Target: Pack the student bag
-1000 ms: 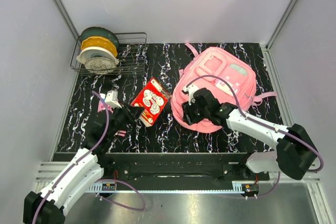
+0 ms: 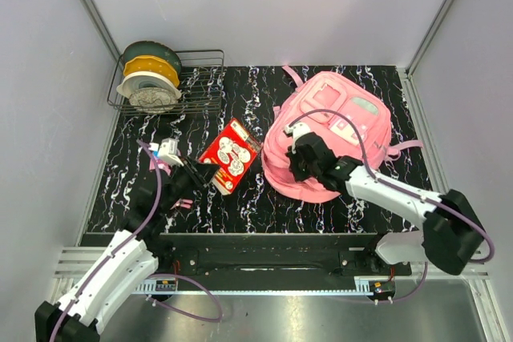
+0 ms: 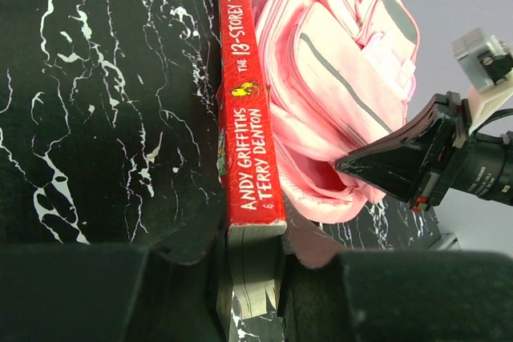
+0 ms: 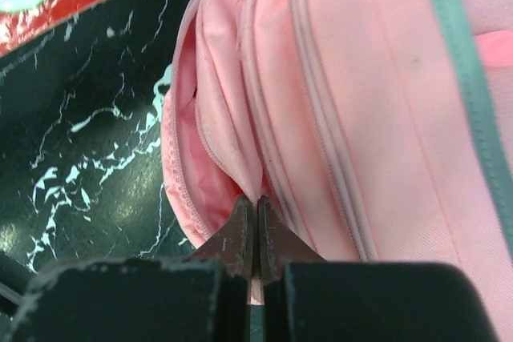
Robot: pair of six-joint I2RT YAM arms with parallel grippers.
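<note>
A pink backpack [image 2: 341,118] lies on the right half of the black marbled counter. At its near left edge my right gripper is shut on a fold of the bag's opening. In the right wrist view a gap shows inside the opening [image 4: 215,186], left of the fingertips. My left gripper is shut on a red book [image 3: 250,150], gripping it at one end with the spine up. The top view shows the book's red cover [image 2: 230,156] just left of the bag. What the bag contains is hidden.
A wire dish rack [image 2: 200,82] with several plates stands at the back left. Small pink items [image 2: 183,203] lie by the left arm, partly hidden. Bare counter [image 2: 248,94] shows behind the book.
My right gripper's fingers have closed on the pink fabric. The left gripper and book stay nearly still.
</note>
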